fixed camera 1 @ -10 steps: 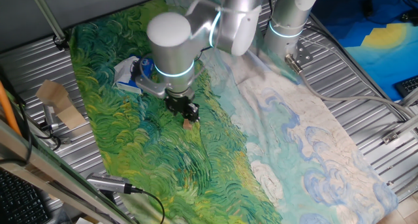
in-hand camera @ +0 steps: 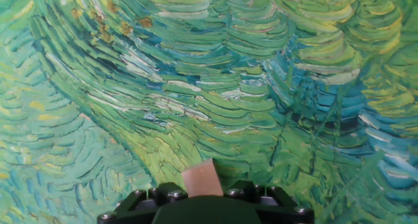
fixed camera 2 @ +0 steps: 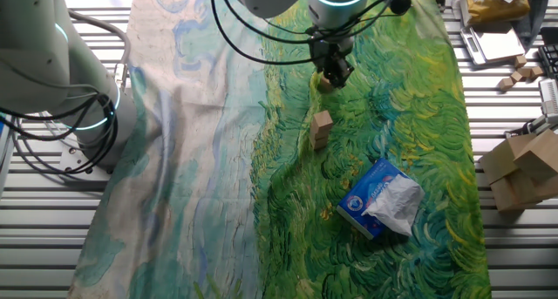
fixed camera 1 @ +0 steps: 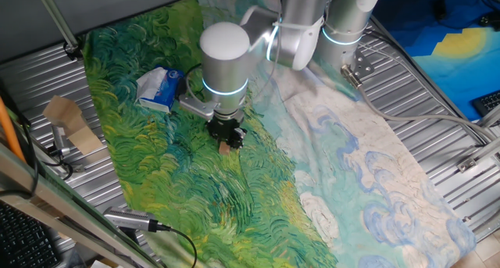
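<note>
A small wooden block (fixed camera 1: pixel 224 148) rests on the green part of the painted cloth. My gripper (fixed camera 1: pixel 229 135) is just above and behind it, pointing down. In the wrist view the block (in-hand camera: pixel 202 179) shows between the spread fingers, its lower part covered by the gripper's dark body. My gripper looks open, though its fingertips are only partly visible. From the other side, the same block (fixed camera 2: pixel 325 84) appears directly under the gripper (fixed camera 2: pixel 335 72). A short upright stack of wooden blocks (fixed camera 2: pixel 321 129) stands a little apart from it.
A blue tissue box (fixed camera 1: pixel 160 90) with white tissue sticking out sits on the cloth, clear of the blocks. Several small blocks (fixed camera 2: pixel 519 72) and a cardboard box (fixed camera 2: pixel 523 170) lie off the cloth. Much of the cloth is bare.
The arm has shifted right in exterior view 1 and its wrist has turned more upright, with the gripper staying close to the block. The block has not visibly moved.
</note>
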